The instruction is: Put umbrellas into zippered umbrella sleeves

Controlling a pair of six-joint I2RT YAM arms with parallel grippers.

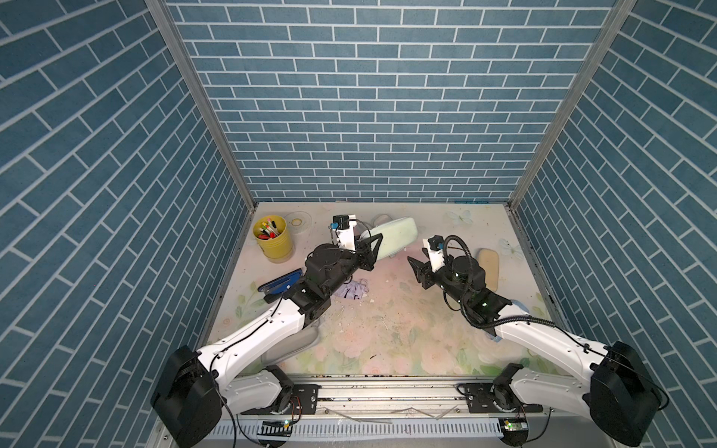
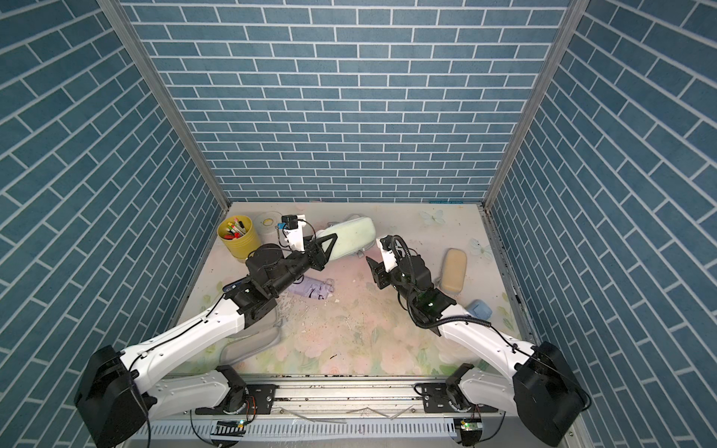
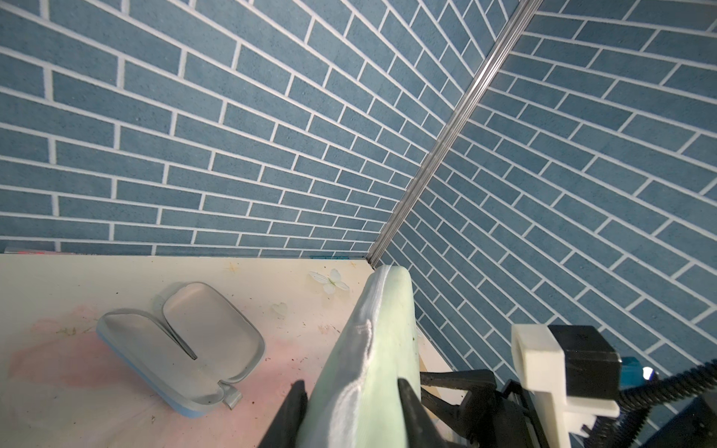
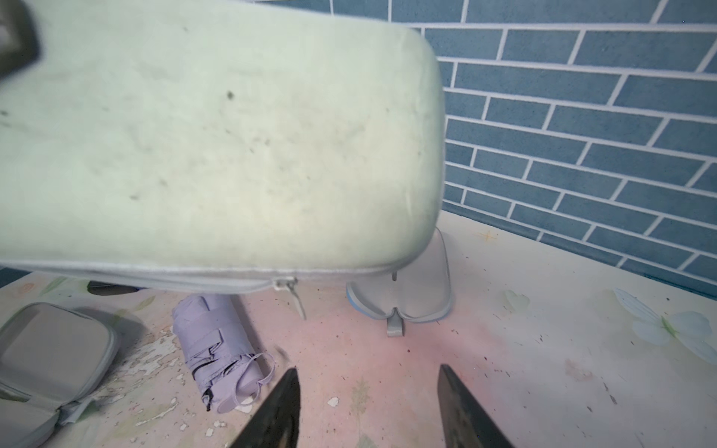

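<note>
A pale green zippered sleeve hangs above the table, its near end in my left gripper, which is shut on it. A whitish zipper edge runs along its side in the left wrist view. In the right wrist view it fills the upper left, and a small zipper pull dangles from its lower edge. My right gripper is open below and to the right of the sleeve's free end, nothing between its fingers. A folded lilac umbrella lies on the table. The sleeve's inside is hidden.
An open grey case lies behind the sleeve, another grey case at the near left. A dark blue case and a yellow bucket of pens stand left. A tan case and blue item lie right. The front middle is clear.
</note>
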